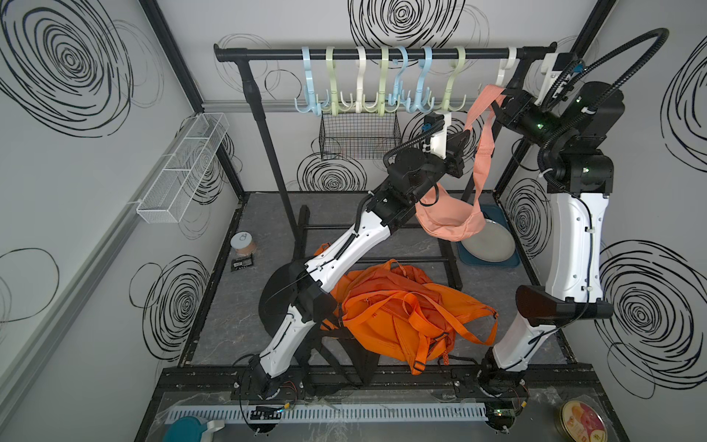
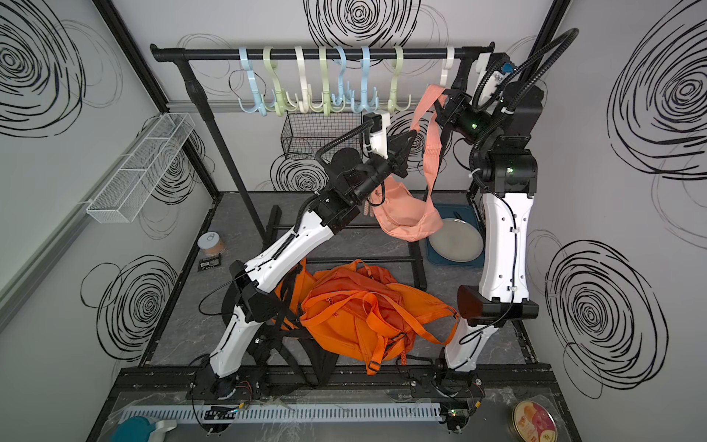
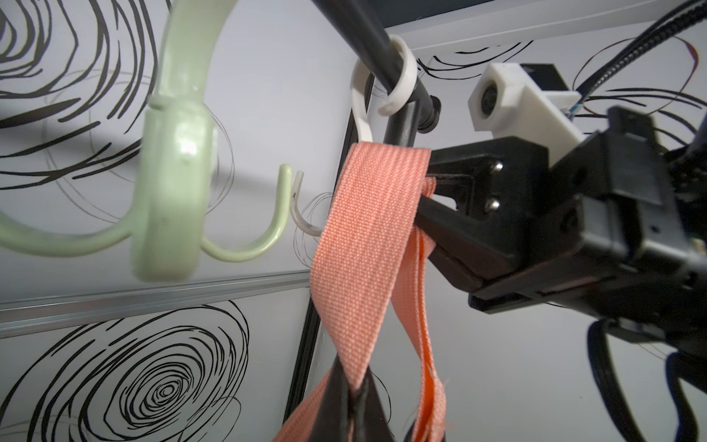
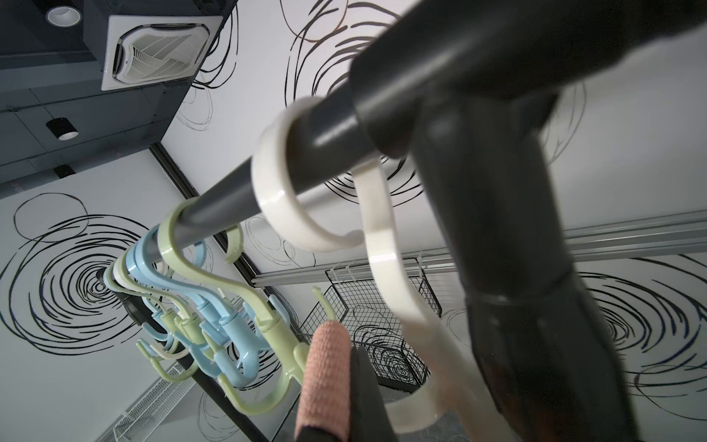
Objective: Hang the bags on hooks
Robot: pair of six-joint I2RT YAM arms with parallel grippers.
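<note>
The pink bag [image 1: 450, 217] hangs between my grippers below the right end of the rack. My left gripper [image 1: 460, 143] is shut on the bag's strap, lower down; its fingertips show behind the strap in the left wrist view. My right gripper [image 1: 499, 107] is higher, shut on the strap [image 3: 372, 221], at the white hook [image 4: 383, 250] on the rail's right end. The strap's top is in front of that hook; whether it rests on it cannot be told. A green hook [image 3: 168, 191] hangs just left of it.
More hooks line the black rail [image 1: 294, 53]. An orange backpack [image 1: 397, 324] and a black bag lie on the floor below. A blue tray with a plate [image 1: 489, 241] lies under the pink bag. Wire baskets [image 1: 176, 169] are on the left and back walls.
</note>
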